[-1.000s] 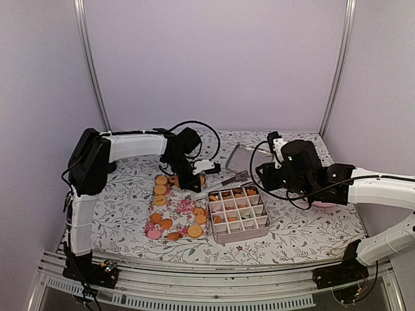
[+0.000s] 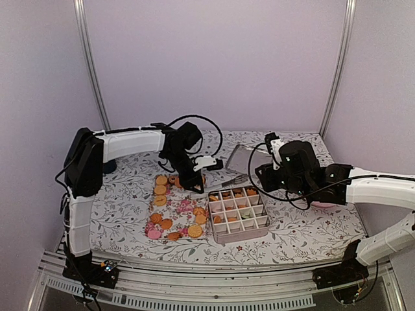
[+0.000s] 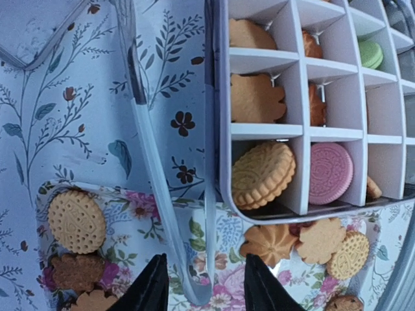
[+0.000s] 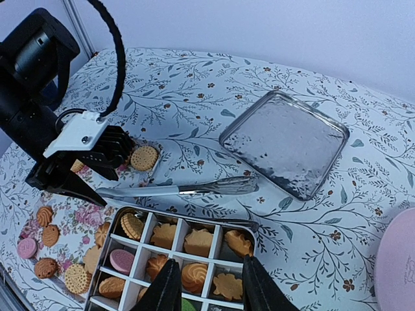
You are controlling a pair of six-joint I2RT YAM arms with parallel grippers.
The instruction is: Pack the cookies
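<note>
A divided box holds assorted cookies in its compartments, among them a pink one and a green one. Loose cookies lie on a floral tray at its left. Tongs lie along the box's side, their bend on that tray. My left gripper is open over the bend of the tongs, its fingers either side of it. My right gripper hovers above the box's right side; the detail between its fingertips is unclear, and I see nothing clearly held.
An empty metal tray lies behind the box. A pink plate sits at the right. The table between metal tray and plate is clear.
The left gripper has shifted slightly and is still over the tongs at the box's left. The right arm is nearly still.
</note>
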